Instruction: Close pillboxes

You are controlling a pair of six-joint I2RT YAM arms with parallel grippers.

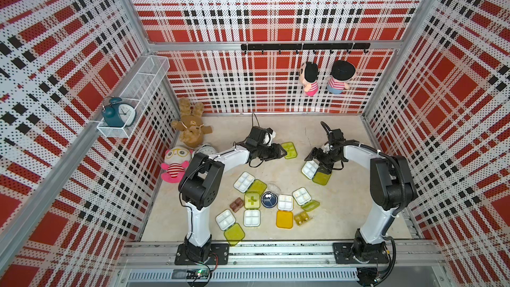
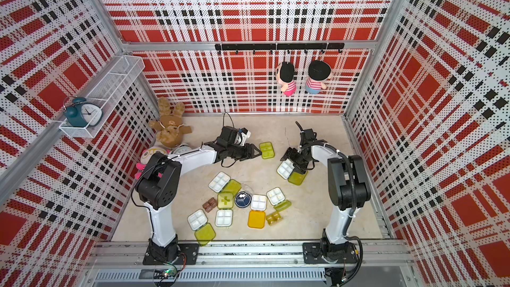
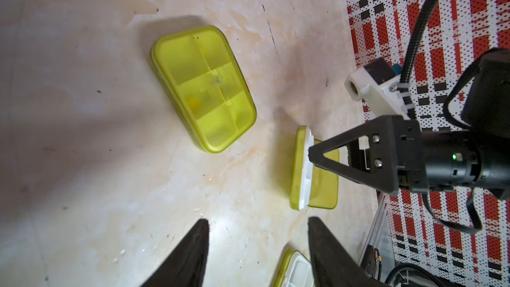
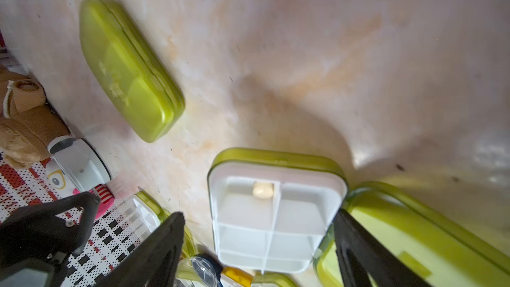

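Observation:
An open pillbox with white compartments (image 1: 309, 170) and green lid (image 1: 321, 178) lies at my right gripper (image 1: 313, 156); in the right wrist view its tray (image 4: 271, 223) sits between the open fingers, a tablet in one compartment. My left gripper is open and empty, over bare table. Beside it a closed green pillbox (image 3: 204, 87) lies at the back middle. More open pillboxes (image 1: 244, 181) (image 1: 284, 202) lie across the front, with a green lid showing a cross (image 1: 252, 200).
A brown bear (image 1: 188, 125) and pink plush (image 1: 173, 170) sit at the left edge. A dark round case (image 1: 268, 199) lies among the front boxes. The back right of the table (image 1: 340, 127) is clear.

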